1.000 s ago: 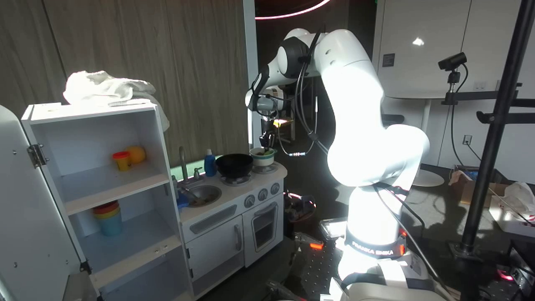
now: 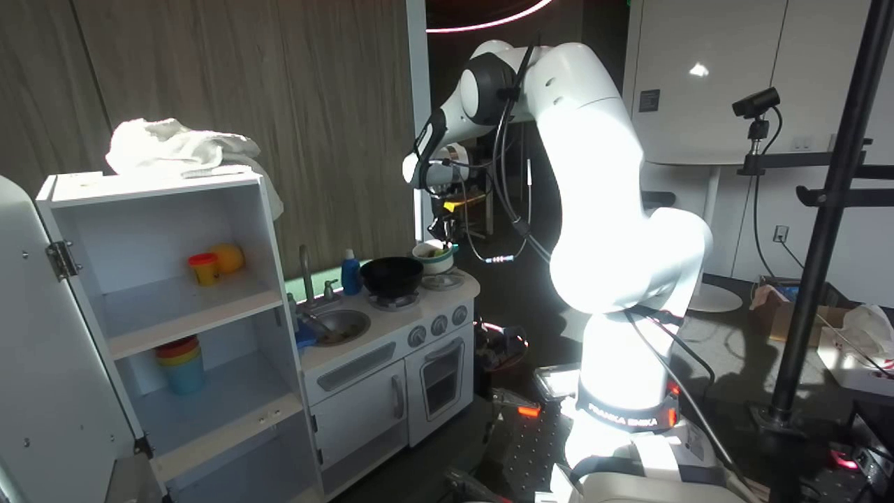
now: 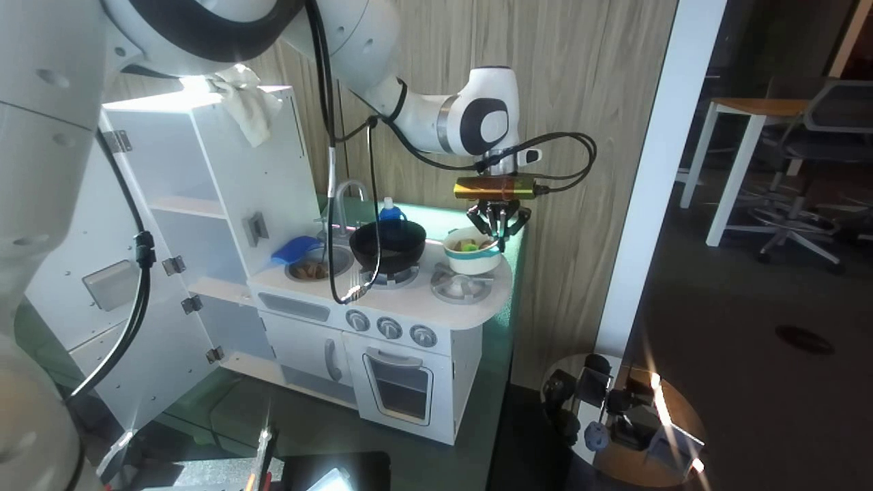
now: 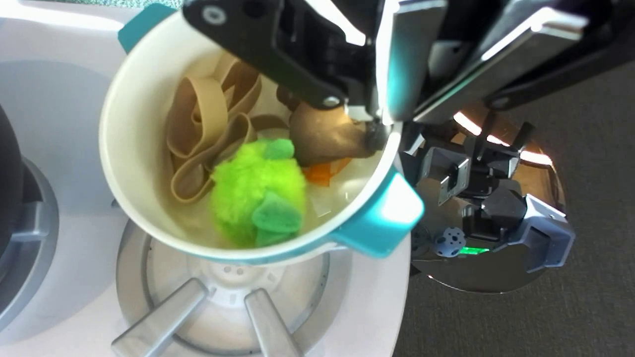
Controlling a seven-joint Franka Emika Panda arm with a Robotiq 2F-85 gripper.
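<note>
A white pot (image 4: 134, 196) with teal handles is held at its rim by my gripper, which is shut on it. Tilted slightly, it hangs over the right burner (image 3: 460, 286) of the toy stove. Inside lie a fuzzy green ball (image 4: 256, 193), tan ribbon-like strips (image 4: 202, 122), a brownish rounded piece (image 4: 327, 134) and an orange bit (image 4: 324, 172). In exterior view 2 the gripper (image 3: 499, 244) is at the pot's (image 3: 472, 263) right side. The fingers partly cover the pot's far rim in the wrist view.
A black pan (image 3: 389, 245) stands on the left burner, close beside the pot. Left of it are the sink (image 3: 311, 266) with a blue scoop (image 3: 296, 249) and a blue bottle (image 3: 393, 211). A wooden wall rises behind; the counter's right edge drops to open floor.
The gripper and the pot have moved up a little and to the left in exterior view 1. The pot now sits higher over the burner.
</note>
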